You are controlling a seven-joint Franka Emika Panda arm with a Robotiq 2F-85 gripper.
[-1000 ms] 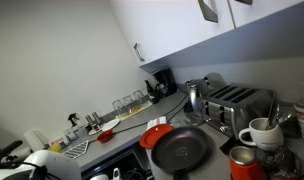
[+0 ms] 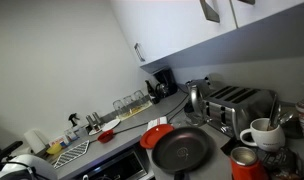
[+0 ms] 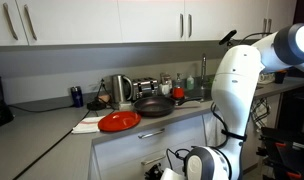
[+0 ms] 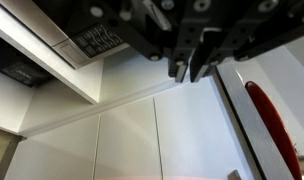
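Note:
In the wrist view my gripper has a narrow gap between its fingertips, with nothing visible in it. It hangs before white drawer fronts (image 4: 127,135), just below the counter edge. A small dark handle (image 4: 234,175) shows at the bottom of that view. Low in exterior view 2, the white arm (image 3: 227,105) bends down in front of the counter; its gripper end is small and dark there. A red plate (image 3: 119,121) and a black pan (image 3: 153,106) lie on the counter above.
A toaster (image 2: 232,107), a white mug (image 2: 264,133) and a red tin (image 2: 246,162) stand by the pan. The kettle (image 3: 122,88) is behind the plate. An appliance with a keypad (image 4: 98,40) is at the wrist view's left. White cabinets (image 3: 92,22) hang overhead.
Near the bottom of exterior view 1, the pale arm parts in front of the counter have shifted slightly and show less than before. The countertop items have stayed put.

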